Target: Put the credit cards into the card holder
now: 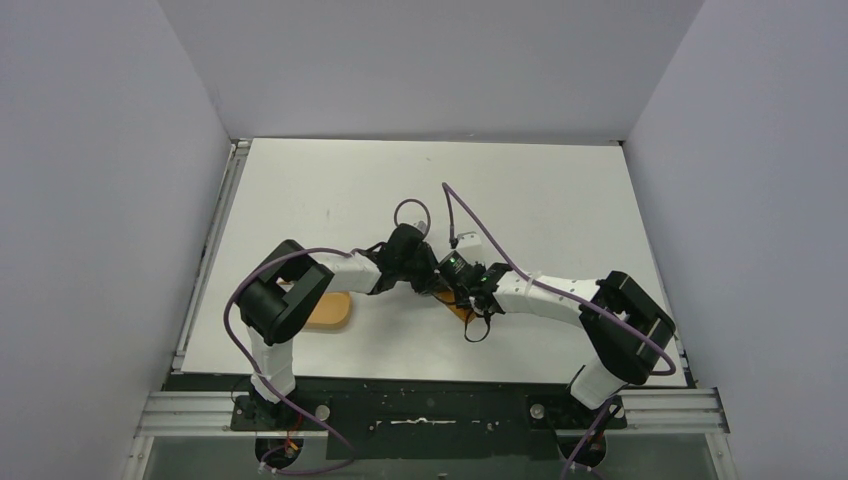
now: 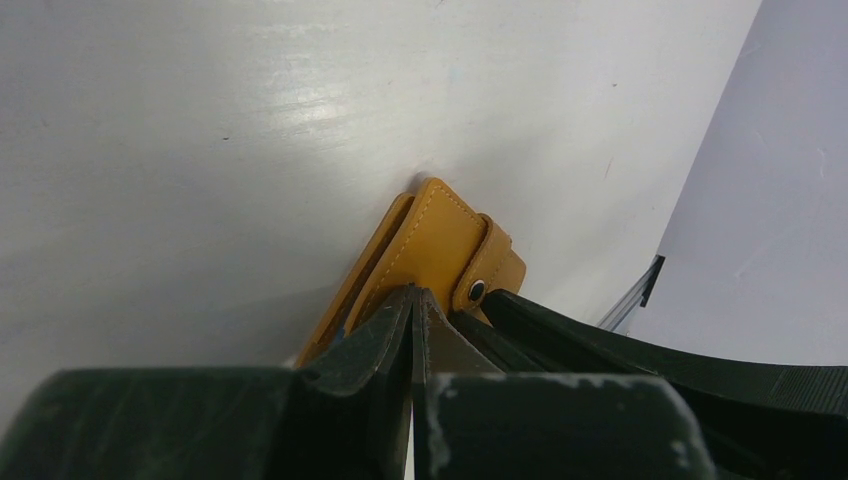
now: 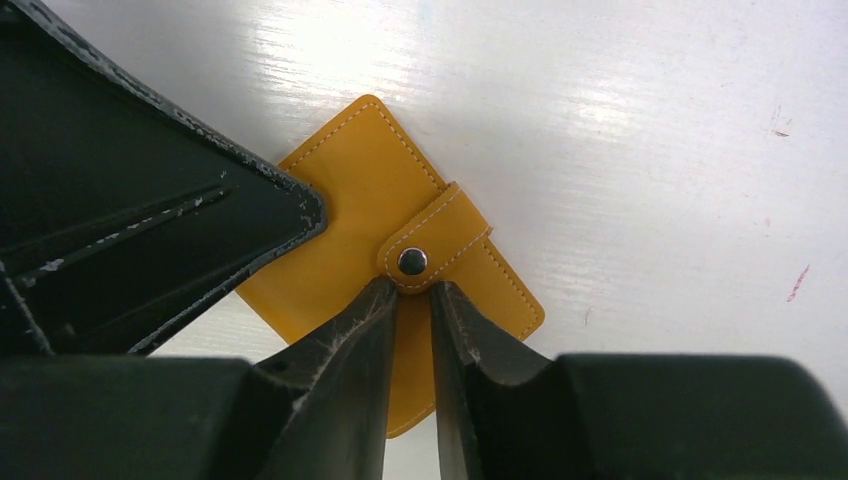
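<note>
The orange-tan leather card holder (image 3: 350, 185) lies on the table, its strap closed over the front by a dark snap (image 3: 412, 261). Above that snap is my right gripper, part open, its fingertips a little apart with only the holder showing below. My left gripper is shut at the holder's face, the fingers together and no card visible between them. In the left wrist view the card holder (image 2: 425, 240) shows its layered edge, with a small bluish sliver inside. From above, both arms hide most of the card holder (image 1: 458, 308).
A yellowish tray (image 1: 328, 312) sits at the left, partly beneath the left arm. The two grippers are close together at the table's middle. The white table (image 1: 330, 190) is bare at the back and right.
</note>
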